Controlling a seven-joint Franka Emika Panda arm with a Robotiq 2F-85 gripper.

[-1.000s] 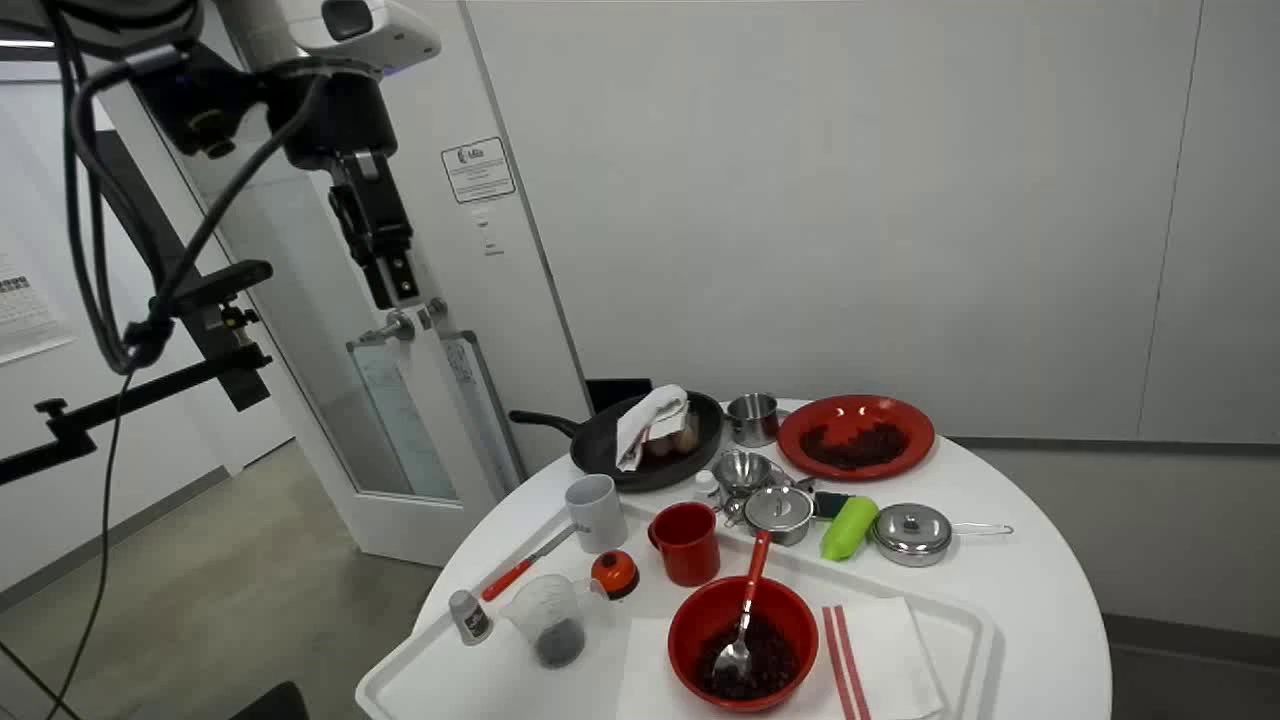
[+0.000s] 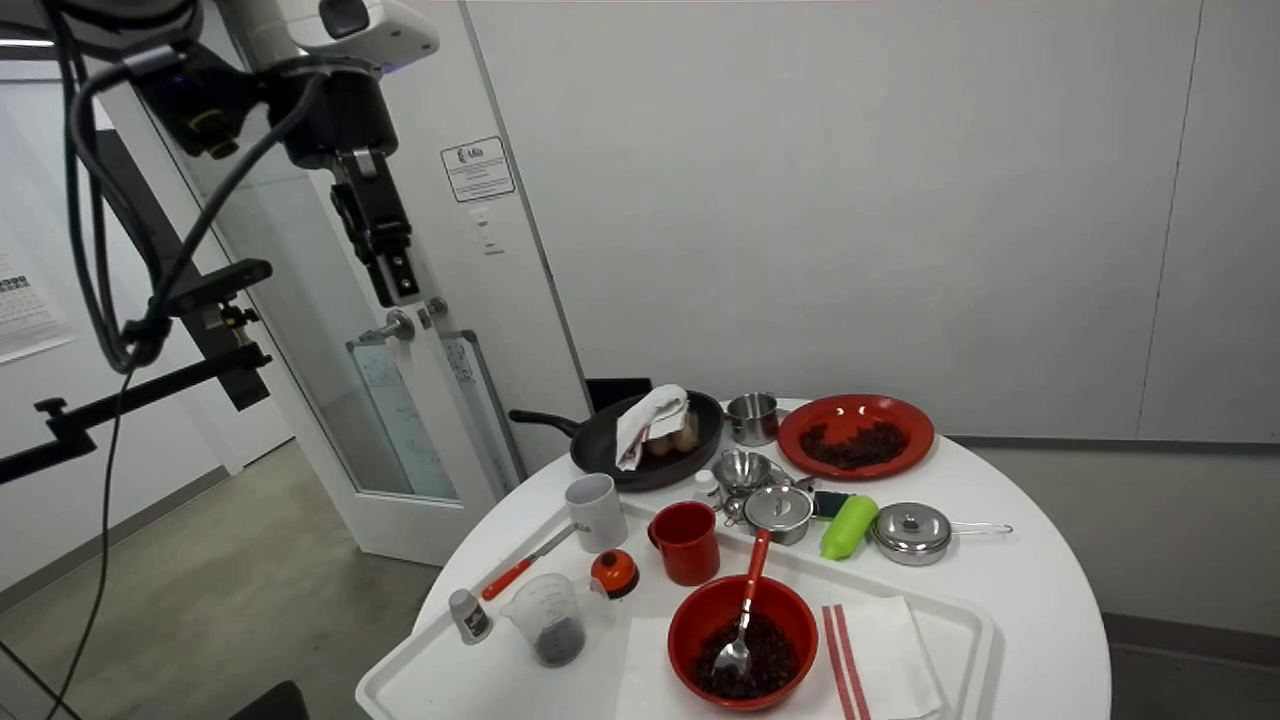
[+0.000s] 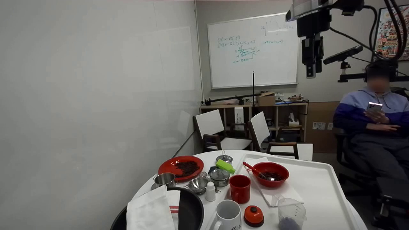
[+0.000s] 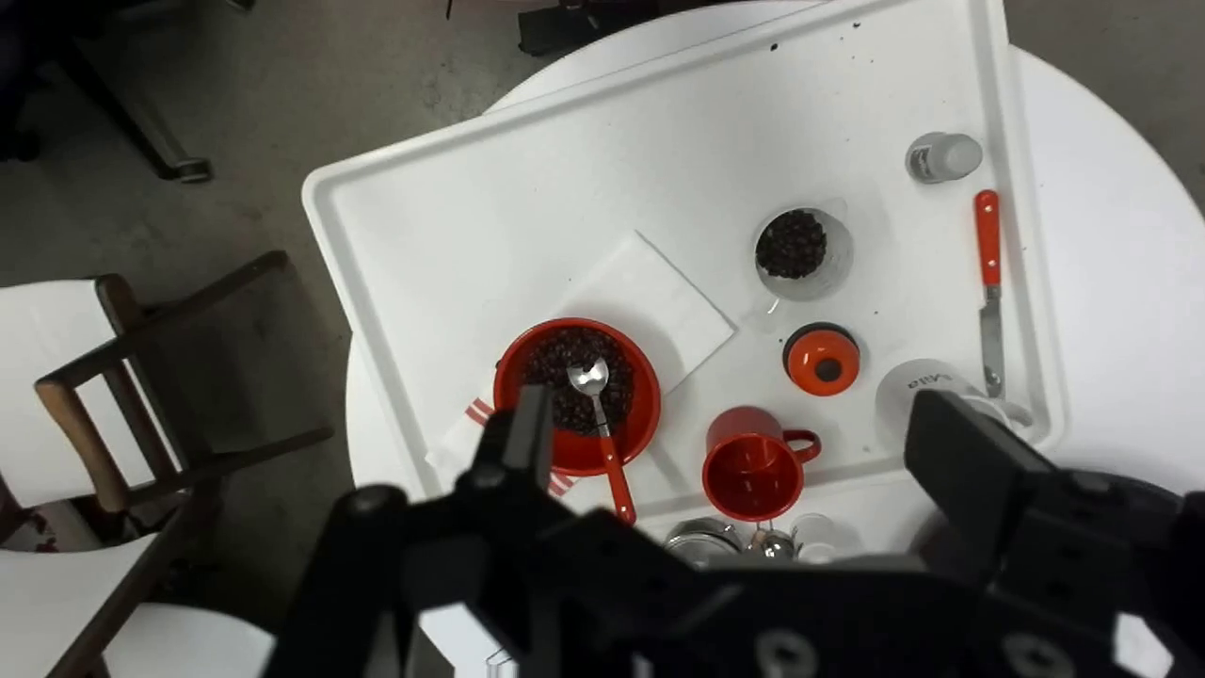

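Observation:
High above the table, my gripper [image 2: 399,294] hangs open and empty, clear of every object. From the wrist view its two dark fingers [image 4: 966,463] stand wide apart. Below, on the white tray [image 4: 452,153], a red bowl [image 4: 646,424] holds dark beans, with a red-handled spoon [image 4: 613,469] leaning in it. A clear measuring cup [image 4: 836,266] has dark beans at its bottom. Beside it sit a red and black round timer-like item [image 4: 821,360], a red mug [image 4: 751,463] and a white mug [image 4: 909,395].
A red-handled knife [image 4: 988,243] and a small grey-capped shaker [image 4: 943,157] lie near one tray edge. Behind the tray are a black pan [image 2: 594,450] with a cloth [image 2: 651,420], a red plate [image 2: 906,414] of beans, metal pots and a green bottle [image 2: 849,528]. One tray half is mostly bare.

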